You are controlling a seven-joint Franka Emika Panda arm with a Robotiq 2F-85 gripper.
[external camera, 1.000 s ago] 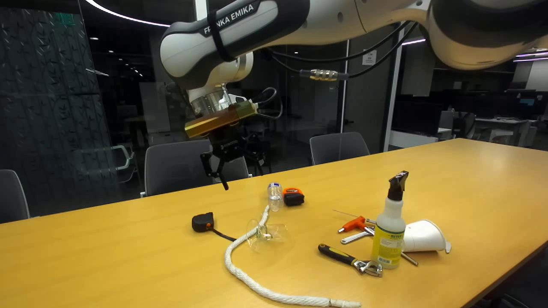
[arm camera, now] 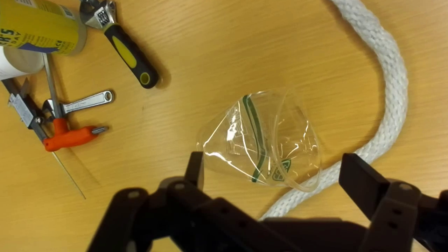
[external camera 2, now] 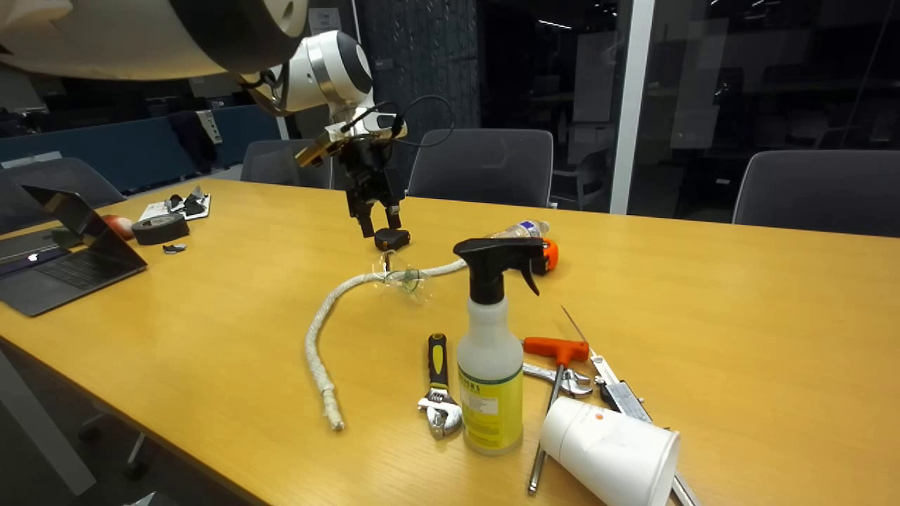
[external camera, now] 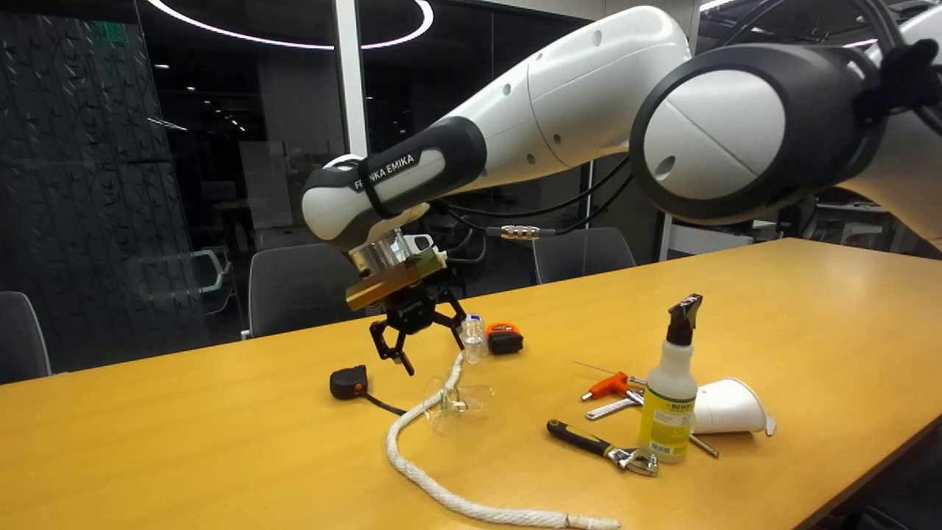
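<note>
My gripper (external camera: 422,353) hangs above the table with its fingers spread and nothing between them. Below it, a clear plastic cup (arm camera: 235,142) with a green stripe lies on its side. In the wrist view the cup appears between and just beyond my fingertips. A white braided rope (arm camera: 394,84) curves past the cup and runs partly under or against its rim; which of these cannot be told. The black tape measure (external camera: 348,383) sits on the table left of the rope in the first exterior view.
A spray bottle (external camera 2: 491,379), an adjustable wrench (external camera 2: 439,388), a red-handled tool (external camera 2: 557,347), calipers (external camera 2: 624,396) and a tipped white cup (external camera 2: 607,447) are clustered together. A clear bottle (external camera: 473,338) and an orange-black tape measure (external camera: 504,339) lie behind the clear cup. The table's left side is clear in the first exterior view.
My gripper has come down and slightly right in the first exterior view, closer to the clear cup. The objects on the table have not moved.
</note>
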